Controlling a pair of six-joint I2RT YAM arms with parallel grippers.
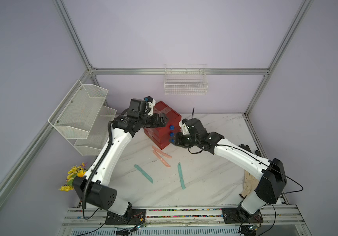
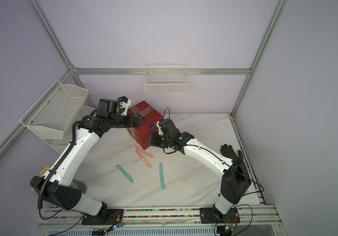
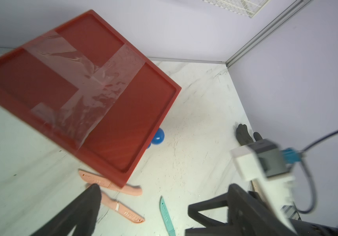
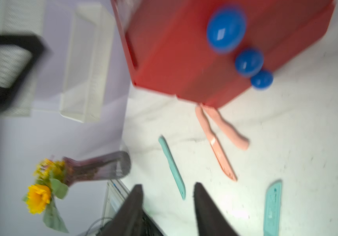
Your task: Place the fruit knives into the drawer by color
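A red drawer box (image 1: 161, 110) with blue knobs (image 4: 226, 29) stands at the back centre, its drawers shut. Two pink knives (image 1: 161, 159) lie before it; two teal knives (image 1: 180, 175) (image 2: 123, 173) lie nearer the front. My left gripper (image 1: 161, 120) hangs open above the box's top, nothing between its fingers. My right gripper (image 1: 176, 139) is in front of the knobs, its fingers apart and empty, blurred in the right wrist view.
Mesh shelves (image 1: 78, 110) are on the left wall, a wire basket (image 1: 185, 86) on the back wall. Flowers (image 4: 39, 196) stand at front left; dark gloves (image 2: 228, 151) lie at right. The table's right half is fairly clear.
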